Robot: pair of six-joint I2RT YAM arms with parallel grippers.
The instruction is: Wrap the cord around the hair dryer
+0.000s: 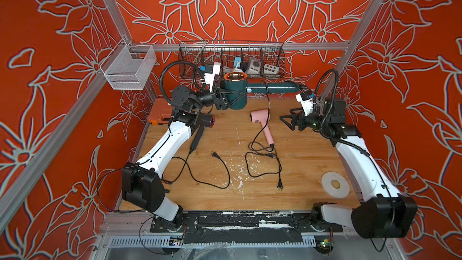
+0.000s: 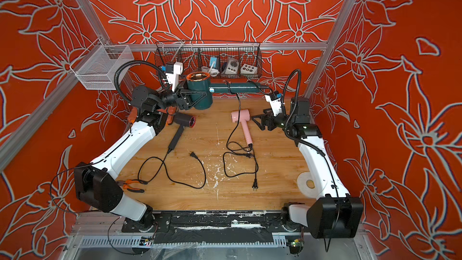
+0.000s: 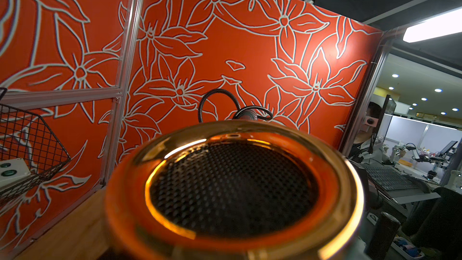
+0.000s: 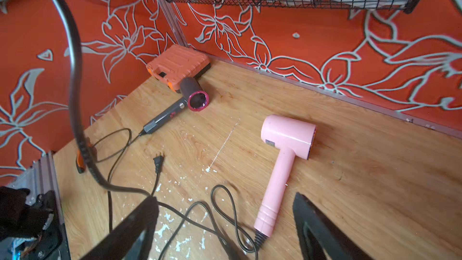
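A teal hair dryer (image 1: 235,97) with a copper rim hangs in the air, my left gripper (image 1: 226,98) shut on its barrel; its handle points right, and its black cord droops from near the handle end down to the table. The copper rim and mesh (image 3: 235,187) fill the left wrist view. My right gripper (image 1: 287,120) stands open below the handle's end, with nothing seen between its fingers. A pink hair dryer (image 4: 287,137) lies on the table beneath, among loose black cords.
A grey hair dryer (image 4: 166,114) and an orange case (image 4: 178,62) lie at left. Wire basket (image 2: 170,53) hangs on the back wall, white basket (image 2: 96,79) at upper left. A white disc (image 1: 327,183) lies front right; the right side of the table is fairly clear.
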